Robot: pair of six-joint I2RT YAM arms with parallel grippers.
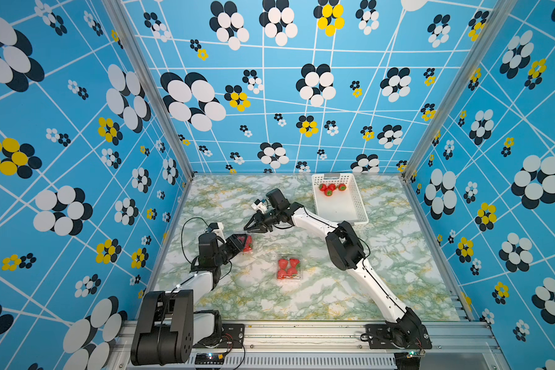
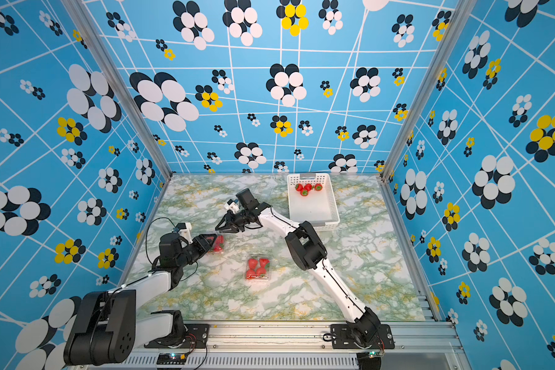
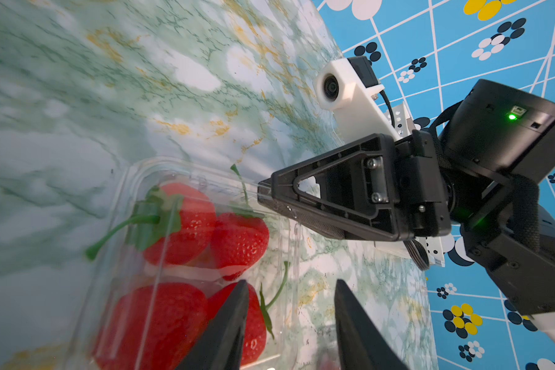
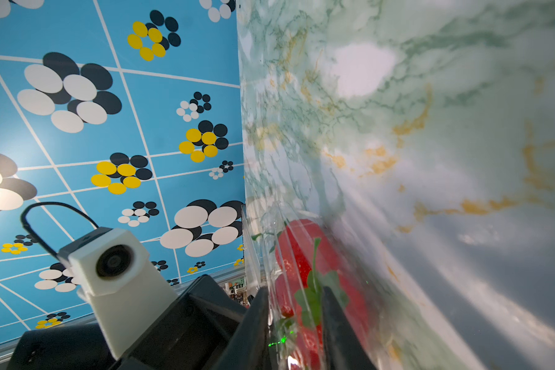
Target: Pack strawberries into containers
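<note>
A clear plastic container [image 1: 246, 244] of strawberries sits left of centre on the table, both grippers at it. The left wrist view shows red strawberries [image 3: 154, 320] inside. My right gripper [image 1: 250, 230] reaches to the container's upper rim from behind it. My left gripper is at the container's near side, fingertips apart. In the right wrist view the fingertips of my right gripper stand apart, with clear plastic and strawberries seen behind or between them; whether they grip the plastic is unclear. A second container [image 1: 288, 267] of strawberries lies near the middle.
A white basket [image 1: 340, 209] with several strawberries stands at the back right. The table [image 1: 400, 259] is bare at the right and the front, apart from the arms over it.
</note>
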